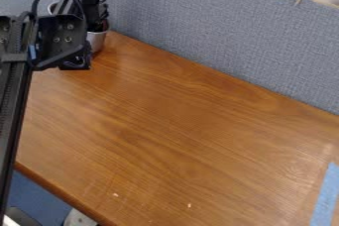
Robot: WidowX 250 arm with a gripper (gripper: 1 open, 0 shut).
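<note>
My black arm [16,81] rises along the left side of the camera view, its wrist housing [66,42] high over the table's back-left corner. Behind it a silver-grey cylindrical container [95,42] stands on the wooden table [185,131], mostly hidden by the arm. My gripper's fingers cannot be made out among the dark parts there, so whether they are open or shut, or hold anything, does not show.
A grey fabric partition [225,42] runs along the table's back. A strip of blue tape [326,195] lies at the right. Most of the tabletop is bare, and the front-left edge drops away.
</note>
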